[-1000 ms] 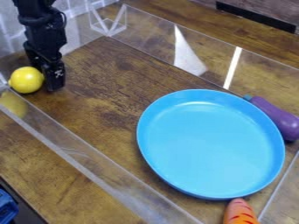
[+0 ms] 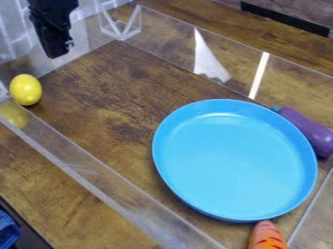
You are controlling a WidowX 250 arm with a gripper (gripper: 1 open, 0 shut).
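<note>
My black gripper (image 2: 55,37) hangs high at the top left, partly cut off by the frame edge, above and apart from a yellow lemon-like object (image 2: 25,89); how its fingers stand is hard to make out. The yellow object rests in the left corner of a clear-walled area on a wooden surface (image 2: 104,107). A large light-blue plate (image 2: 235,159) lies at the right.
A purple eggplant (image 2: 305,130) lies at the right edge, a carrot (image 2: 267,236) at the bottom right. Transparent walls (image 2: 104,195) border the area; a dark blue object (image 2: 11,233) sits at bottom left. The middle is clear.
My gripper has risen from beside the yellow object toward the top edge. The yellow object stays in the corner, sitting slightly differently.
</note>
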